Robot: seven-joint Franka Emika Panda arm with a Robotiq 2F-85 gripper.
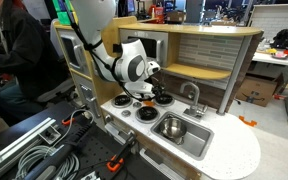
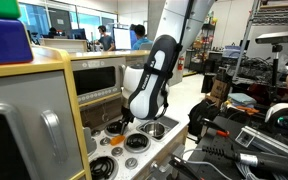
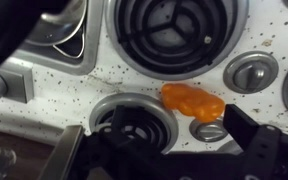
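In the wrist view an orange object (image 3: 192,101) lies on the white speckled stovetop, between the burners and close to a control knob. Its exact kind is hard to tell. My gripper is open above the stove, with its dark fingers (image 3: 246,130) spread to either side at the bottom of the picture. The orange object is beyond the fingertips, not held. Exterior view 2 shows the orange object (image 2: 117,140) among the burners, beneath the white arm (image 2: 147,92).
Several black coil burners (image 1: 147,115) surround the object. To their right is a sink (image 1: 184,136) with a metal pot (image 1: 176,128) and a faucet (image 1: 193,96). A shelf (image 1: 199,72) and a microwave (image 1: 144,45) stand behind. The white counter (image 1: 234,150) at the right is clear.
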